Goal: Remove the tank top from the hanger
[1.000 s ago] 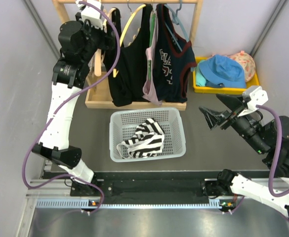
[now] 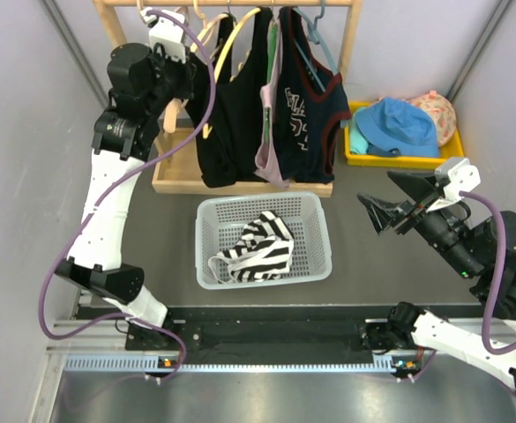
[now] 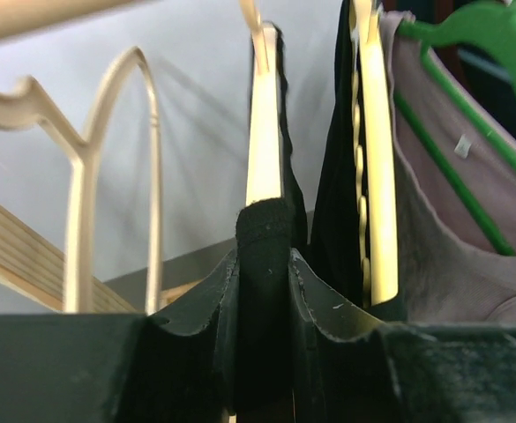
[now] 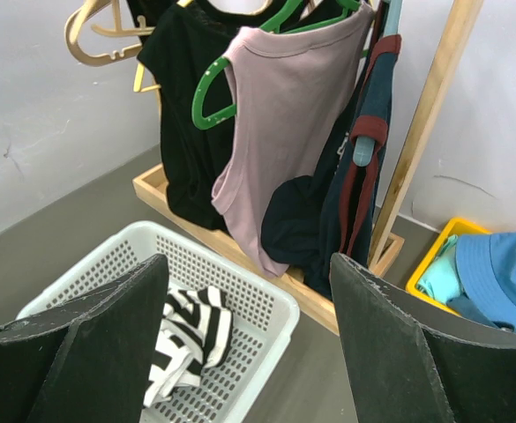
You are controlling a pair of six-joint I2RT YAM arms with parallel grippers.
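Note:
The black tank top (image 2: 227,132) hangs from a cream hanger (image 2: 237,40) on the wooden rack. At its left side is my left gripper (image 2: 190,75). In the left wrist view, a black strap (image 3: 265,238) wraps over a hanger arm (image 3: 265,150) and runs down between the fingers of my left gripper. The narrow gap is filled by black cloth; whether the fingers grip it cannot be told. My right gripper (image 2: 377,188) stands open, away from the rack, with nothing between its fingers.
A pink top (image 4: 280,115) and a navy jersey (image 2: 303,115) hang right of the black one. Below the rack, a grey basket (image 2: 203,233) holds a striped cloth (image 2: 262,251). Hats lie in a yellow tray (image 2: 390,162). An empty cream hanger (image 3: 81,194) hangs at left.
My left gripper has shifted slightly right and down, at the tank top's left side. The tank top's lower edge swayed a little. The right arm has barely moved.

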